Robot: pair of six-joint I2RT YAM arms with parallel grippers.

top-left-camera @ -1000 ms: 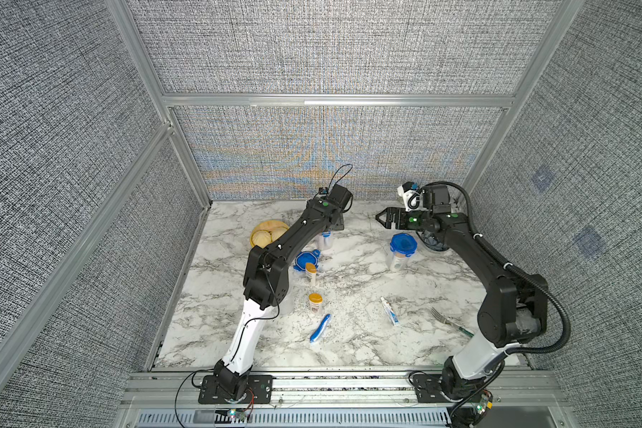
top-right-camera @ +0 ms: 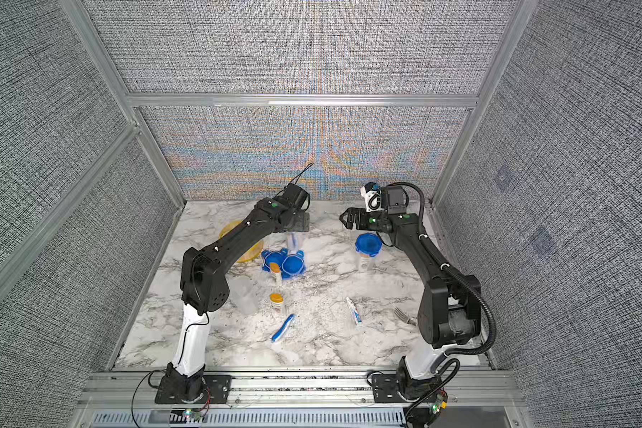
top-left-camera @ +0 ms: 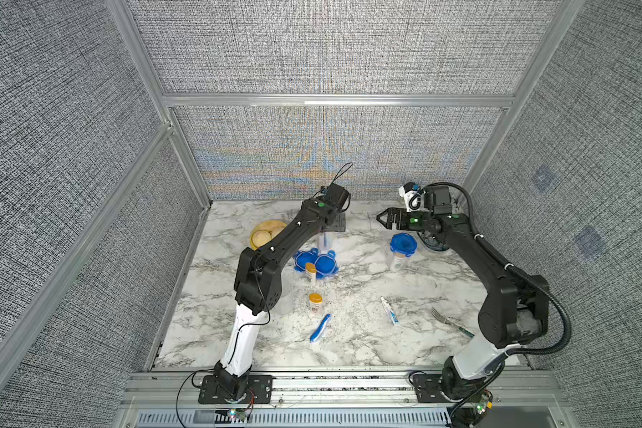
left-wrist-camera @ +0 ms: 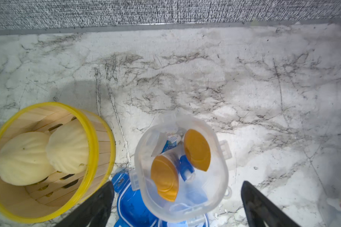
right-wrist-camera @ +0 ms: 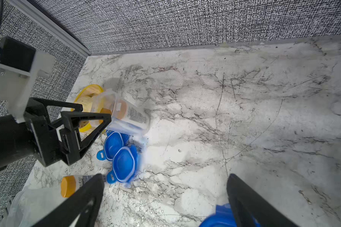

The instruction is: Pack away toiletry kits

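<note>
My open left gripper is over a clear container (left-wrist-camera: 181, 117) holding orange-capped bottles (left-wrist-camera: 163, 177) and blue-and-white items. Two blue lids (top-left-camera: 325, 265) lie just in front of it. My right gripper (top-right-camera: 344, 217) is open, raised near a blue-lidded container (top-right-camera: 368, 246). In front lie an orange-capped jar (top-left-camera: 315, 301), another orange-capped bottle (top-left-camera: 311, 274), a blue toothbrush (top-left-camera: 319, 328) and a toothpaste tube (top-left-camera: 389, 311).
A yellow-rimmed steamer with buns (left-wrist-camera: 24, 158) stands left of the container. A fork (top-left-camera: 442, 319) lies at the front right. The back centre is fairly clear.
A second blue lid now lies beside the first. The right arm is nearly still.
</note>
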